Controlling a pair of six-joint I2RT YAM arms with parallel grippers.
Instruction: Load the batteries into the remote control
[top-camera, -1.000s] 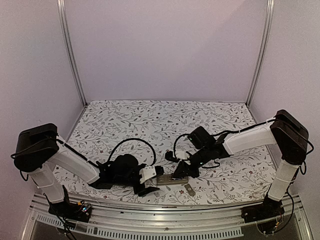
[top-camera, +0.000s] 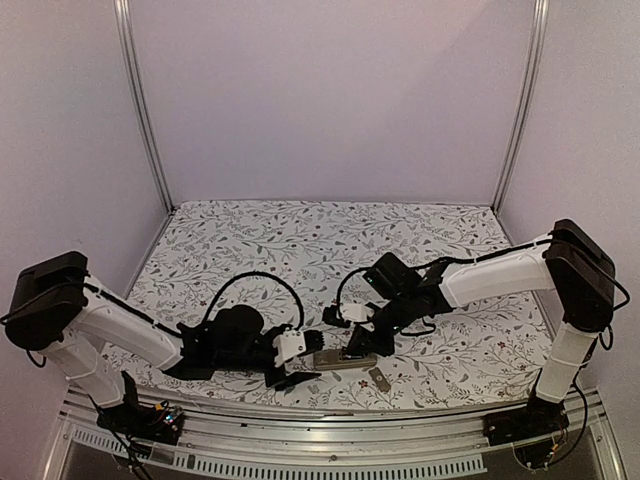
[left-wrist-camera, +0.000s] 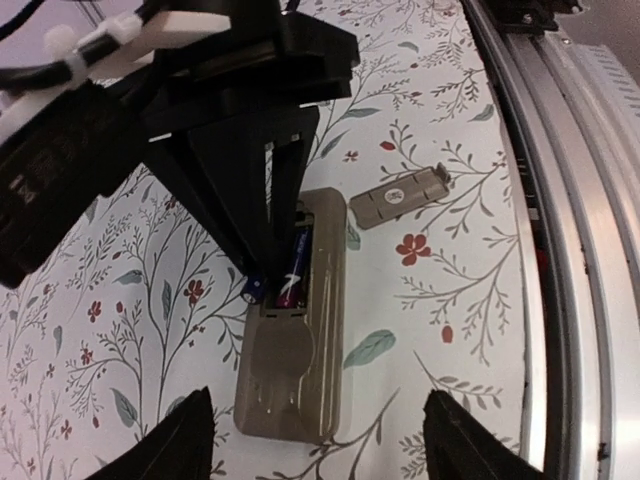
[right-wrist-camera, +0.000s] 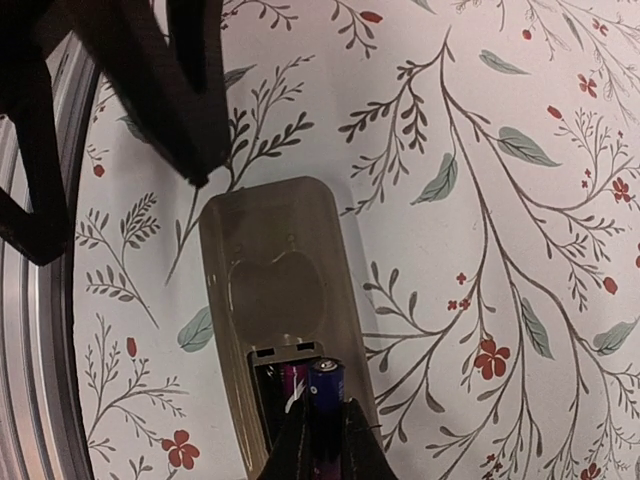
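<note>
The grey remote control (left-wrist-camera: 285, 380) lies face down, its battery compartment open, with a purple battery (left-wrist-camera: 294, 265) inside. My right gripper is shut on a second battery (right-wrist-camera: 326, 385), blue-capped, held at the compartment's edge beside the first. In the left wrist view the right gripper's fingers reach down onto the compartment. My left gripper stands open at the other end of the remote, with nothing between its fingers.
The detached battery cover (left-wrist-camera: 400, 196) lies beside the remote near the table's front edge, where a metal rail (left-wrist-camera: 540, 300) runs. The back of the patterned table (top-camera: 300, 230) is clear.
My left arm has moved slightly to the left. The right gripper has shifted very little, staying over the remote's compartment.
</note>
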